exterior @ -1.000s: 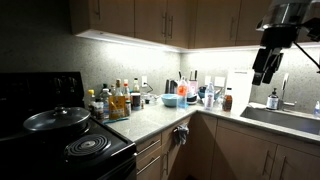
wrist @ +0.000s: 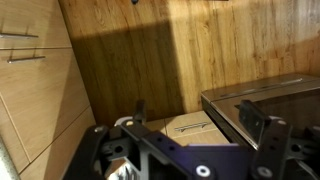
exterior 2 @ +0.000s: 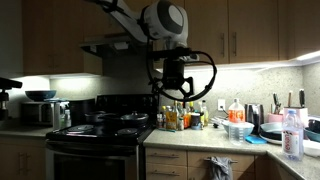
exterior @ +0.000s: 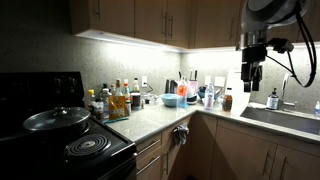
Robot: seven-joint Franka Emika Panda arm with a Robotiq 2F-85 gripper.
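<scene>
My gripper hangs in the air at the right of exterior view 1, above counter height. In exterior view 2 the arm reaches in from the top, with its hand in front of the wall cabinets. The wrist view looks down on the wooden floor, where the two dark fingers stand wide apart. Nothing shows between them, so the gripper is open and empty. It touches no object.
A lidded pan sits on the black stove. Several bottles crowd the counter beside it. Farther along are a blue bowl, a spray bottle and the sink. The floor below my gripper looks clear.
In exterior view 1 my gripper has shifted left and slightly down over the last second, and more of the arm shows. The counter and stove items have stayed put.
</scene>
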